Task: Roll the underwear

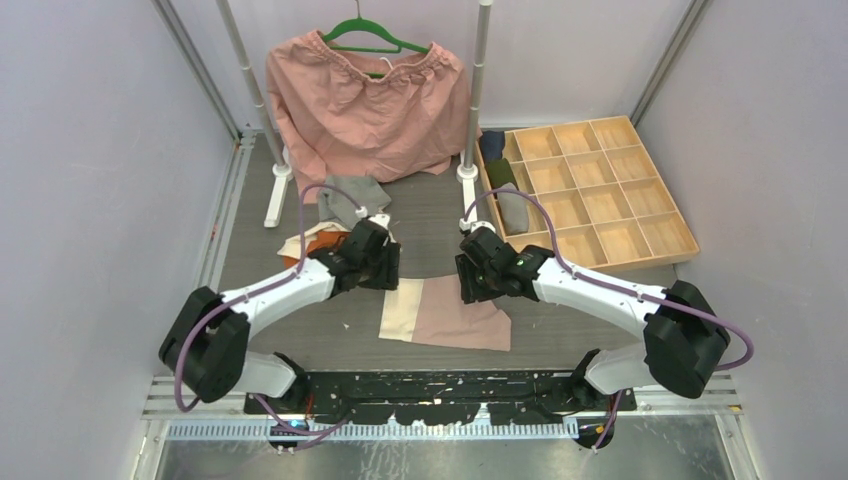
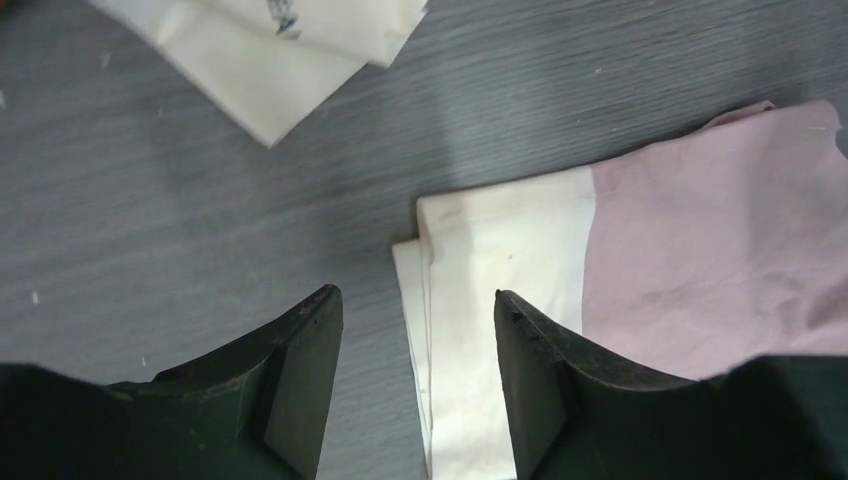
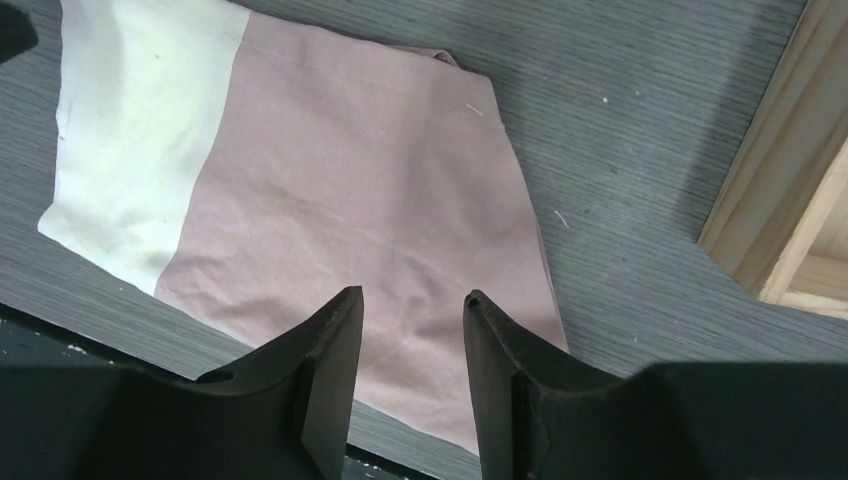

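Note:
The underwear (image 1: pixel 445 318) lies folded flat on the table as a rectangle, its left part cream and the rest dusty pink. Above its upper left corner my left gripper (image 1: pixel 388 284) stands open; in the left wrist view the cream end (image 2: pixel 490 260) lies beyond and below the parted fingers (image 2: pixel 305 370). Over the upper right of the cloth hovers my right gripper (image 1: pixel 470 290), its fingers part open. Pink fabric (image 3: pixel 350 200) spreads flat beneath it in the right wrist view, and nothing is gripped there.
A wooden divided box (image 1: pixel 600 260) stands at the back right, with several dark rolled cloths in its left column. Grey cloth (image 1: pixel 350 197) and orange cloth (image 1: pixel 325 240) lie in a heap behind the left arm. Pink shorts (image 1: pixel 370 110) hang at the back.

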